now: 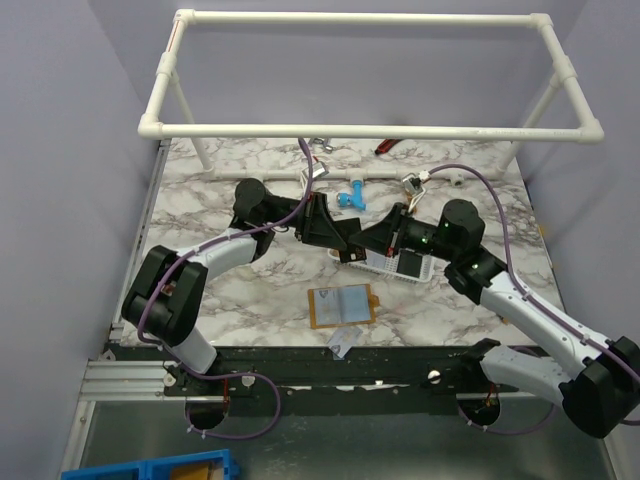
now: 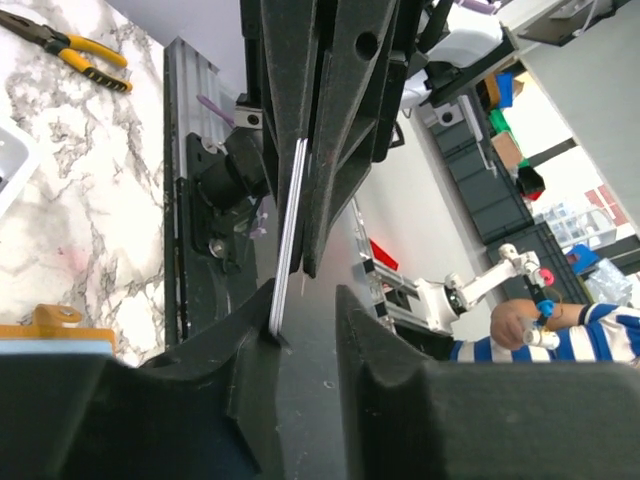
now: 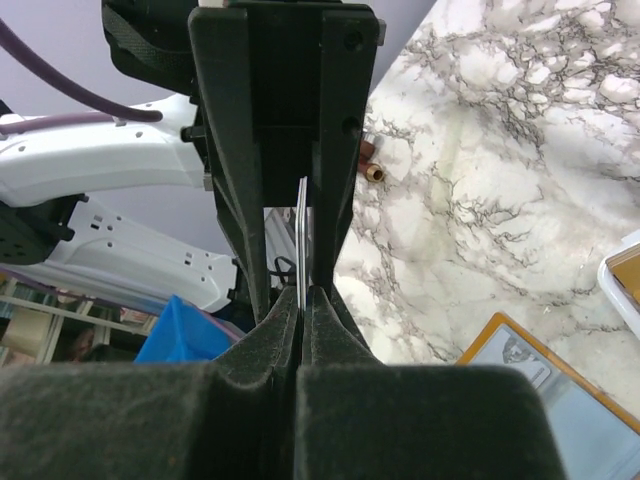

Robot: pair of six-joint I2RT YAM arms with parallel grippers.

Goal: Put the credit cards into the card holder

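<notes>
A thin dark card (image 1: 352,228) stands between the two grippers above the table in the top view. My right gripper is shut on it; the card's edge (image 3: 301,225) rises from between the right fingertips. The left gripper is partly open around the card's other end, with a visible gap between its fingers; the card's edge (image 2: 289,235) lies close to one of them, and I cannot tell if they touch. The card holder (image 1: 342,306), clear with an orange-brown border, lies flat on the table in front of the grippers.
A white tray (image 1: 427,273) with cards sits beneath the right gripper. A clear piece (image 1: 344,341) lies at the table's front edge. Behind are a blue pipe fitting (image 1: 351,197) and a white pipe frame (image 1: 370,132). Marble is free left of the holder.
</notes>
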